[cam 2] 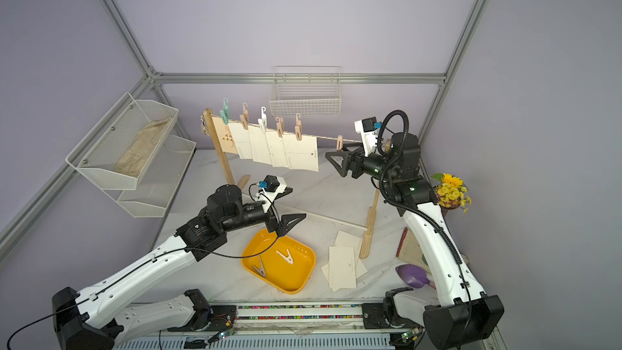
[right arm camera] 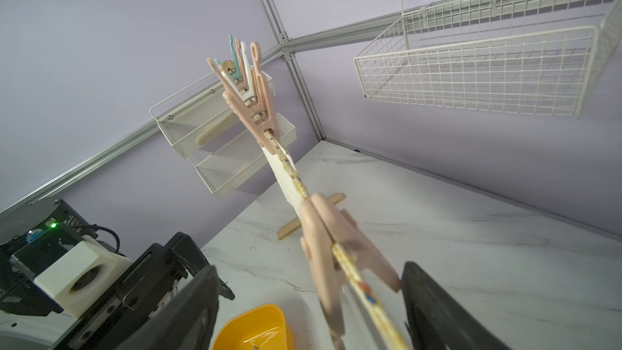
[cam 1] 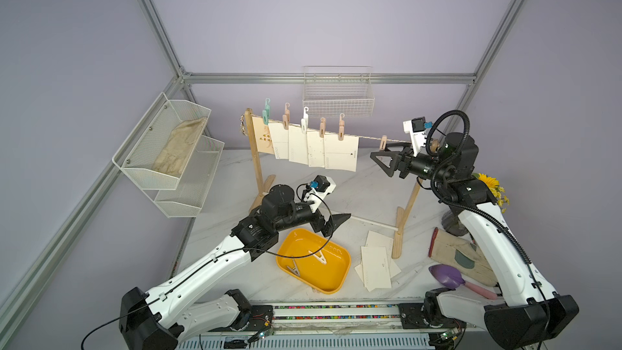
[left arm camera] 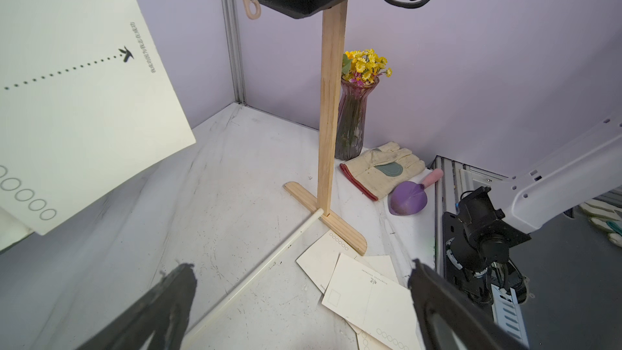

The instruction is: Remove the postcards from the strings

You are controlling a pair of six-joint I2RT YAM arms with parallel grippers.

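Observation:
Several postcards (cam 1: pixel 340 153) hang in a row from the string (cam 1: pixel 369 136), held by clothespins. To their right, a pink clothespin (right arm camera: pixel 317 227) sits on the string without a card. My right gripper stands open, with this clothespin and the string in the gap between its fingers. In the left wrist view the clothespin's hook end (left arm camera: pixel 249 0) points down. My left gripper (cam 1: pixel 338 204) is open and empty, above the yellow tray (cam 1: pixel 344 264) and below the hanging cards. A few loose postcards (cam 1: pixel 375 267) lie overlapping on the table.
Clothespins (cam 2: pixel 285 256) lie in the yellow tray. Wooden posts (left arm camera: pixel 328 116) carry the string, with a rod (left arm camera: pixel 259 272) along the table between them. A glove (left arm camera: pixel 388 165), a purple trowel (left arm camera: pixel 408 198) and a flower vase (left arm camera: pixel 353 116) stand or lie at right.

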